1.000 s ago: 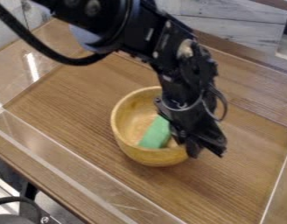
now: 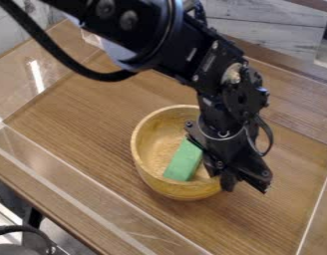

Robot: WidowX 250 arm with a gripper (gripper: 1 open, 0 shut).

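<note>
A yellow bowl (image 2: 153, 149) rests on the wooden table, a green block (image 2: 182, 161) lying inside it. My black gripper (image 2: 225, 171) is over the bowl's right side, its fingertips low at the rim. It looks shut, apparently on the bowl's rim, though the contact is partly hidden by the gripper body.
The wooden table (image 2: 87, 120) is clear to the left and right of the bowl. Its edges run along the lower left and the back, with dark cables at the bottom left corner.
The gripper and bowl have shifted slightly over the last second, the bowl now sitting a little to the right. The green block stays inside the bowl.
</note>
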